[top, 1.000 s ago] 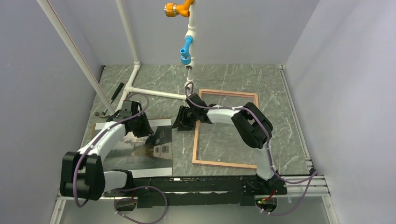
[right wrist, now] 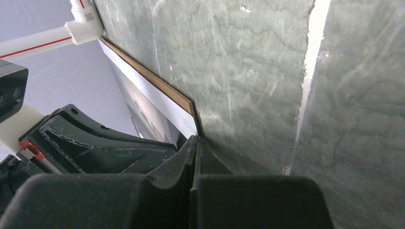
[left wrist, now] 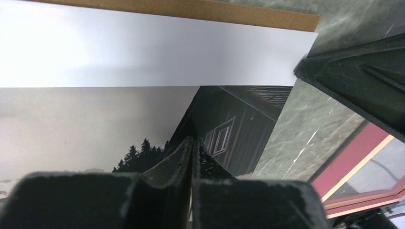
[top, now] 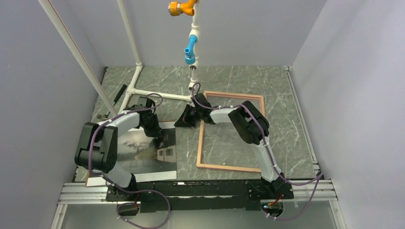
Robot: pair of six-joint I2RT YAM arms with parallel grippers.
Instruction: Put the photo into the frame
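Note:
The photo [top: 143, 162], a greyish landscape with a dark cabin and white borders, lies flat at the left on a brown backing board [left wrist: 267, 18] that shows along its far edge. Over its right part, my left gripper points down with its fingertips together; nothing shows between them. At the photo's far right corner [right wrist: 191, 125] is my right gripper, shut, with no paper visible between its fingers. Whether its tips touch the corner is hard to tell. The wooden frame [top: 199, 148] lies to the right, partly under the right arm.
White pipes [top: 162, 95] run behind the photo and rise at the back. A hammer-like tool [top: 113, 101] lies at the far left. Between photo and frame is a bare strip of marbled table [top: 187, 157]; more free table lies right of the frame.
My left arm has swung in and its gripper has moved right over the photo. My right gripper's fingers, spread before, are now together close to the photo's corner. They missed the photo as they closed and caught nothing of it. Photo and frame look unmoved.

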